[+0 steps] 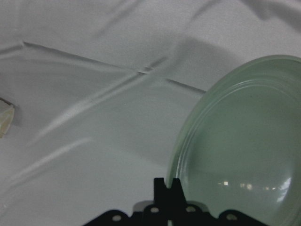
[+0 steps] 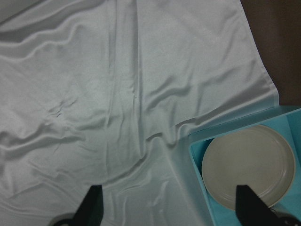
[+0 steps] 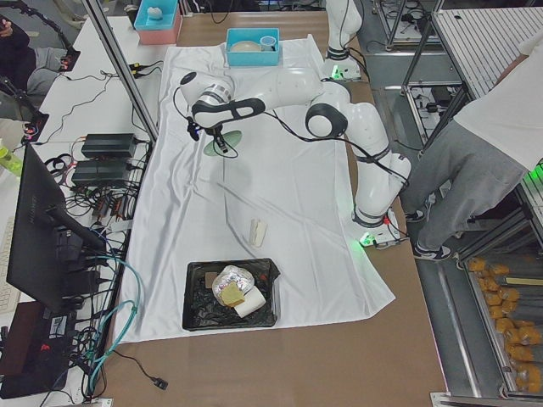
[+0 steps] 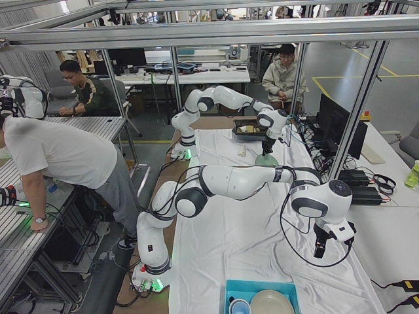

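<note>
A green plate (image 3: 212,148) (image 1: 240,141) is held up above the white cloth, partly hidden by my left arm. My left gripper (image 4: 267,147) is shut on the plate's near-side rim. My right gripper (image 4: 321,245) stands open over the cloth, beside a blue bin (image 4: 262,286) (image 2: 202,179), with nothing visible between its fingers. That bin holds a beige plate (image 2: 247,160) and a blue cup (image 4: 239,309).
A black tray (image 3: 195,314) with a foil bundle, a yellow piece and a white roll stands at one end. A small pale object (image 3: 258,233) lies midway. Monitors, cables and frame posts line one side; a person stands beside the other.
</note>
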